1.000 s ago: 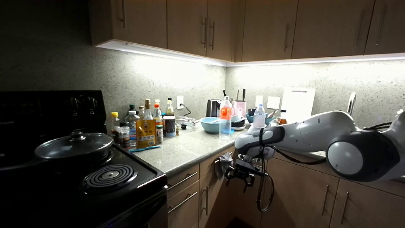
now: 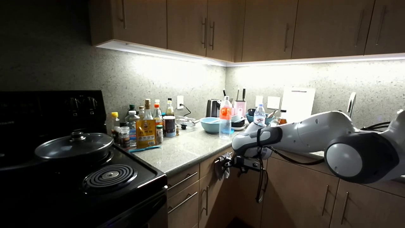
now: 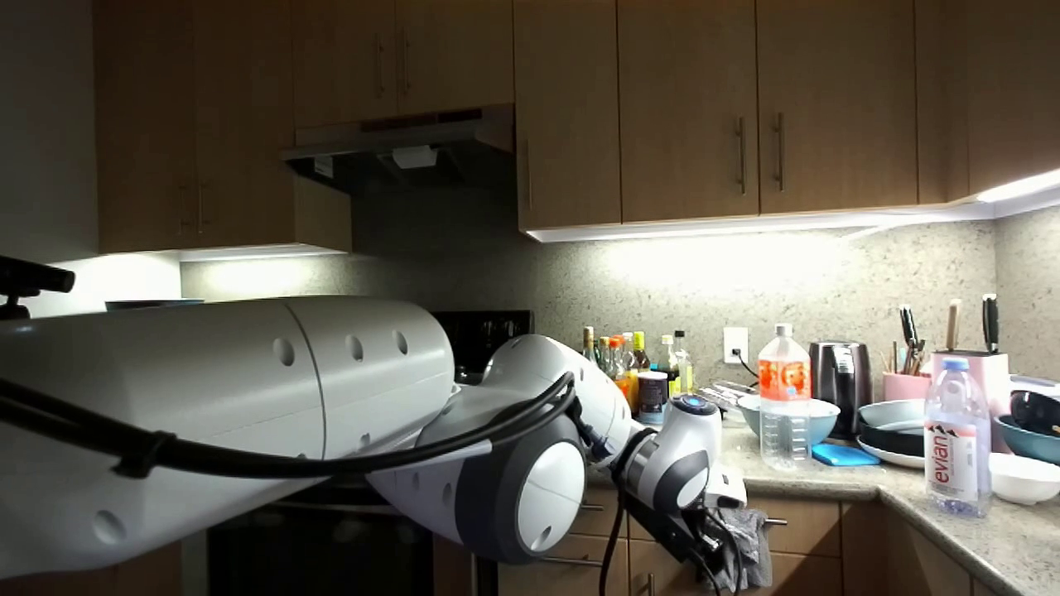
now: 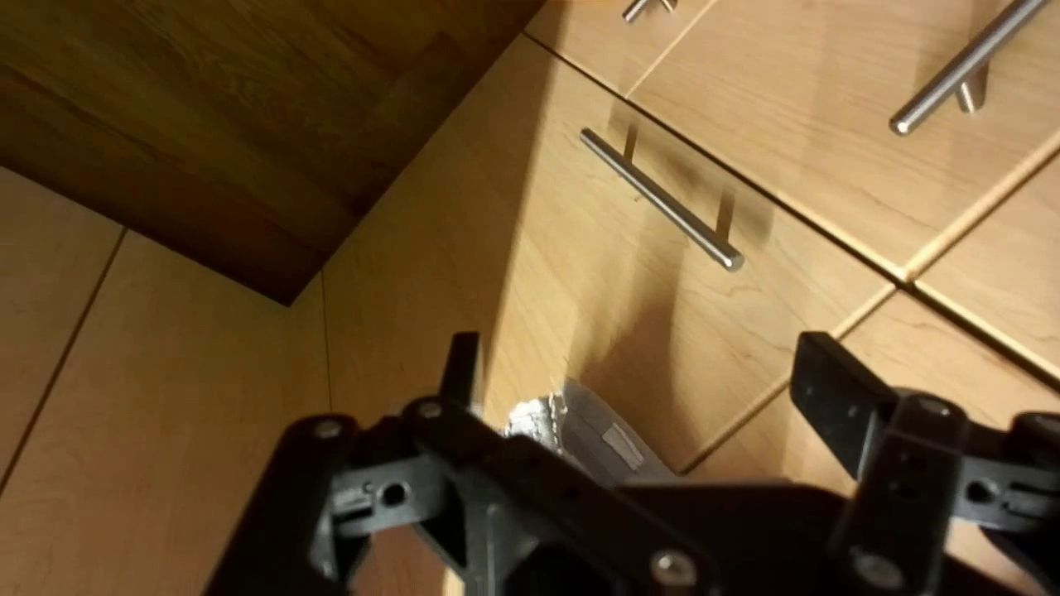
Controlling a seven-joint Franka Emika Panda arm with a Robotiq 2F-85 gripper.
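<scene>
My gripper is open in the wrist view, one finger [image 4: 461, 369] left and the other finger [image 4: 825, 382] right, with a wide gap between. A grey, crumpled cloth or plastic piece [image 2: 223, 173] hangs from the drawer handle under the counter, and the gripper is right beside it in exterior view 1. In the wrist view a grey piece with a shiny patch [image 4: 608, 437] shows low between the fingers, partly hidden by the gripper body; whether they touch it I cannot tell. Exterior view 2 shows the hanging piece [image 3: 752, 546] below the hand.
A cabinet door with a bar handle [image 4: 662, 199] faces the wrist camera. Above, the counter [image 2: 178, 152] carries a tall orange-labelled bottle [image 2: 225, 117] near its edge, a blue bowl [image 2: 209, 124] and an Evian bottle [image 3: 956, 447]. The stove [image 2: 110, 174] is on the left.
My hand has turned and shifted slightly left toward the hanging grey piece. A second ago its fingers pointed downward, beside and below that piece. The counter items have not moved.
</scene>
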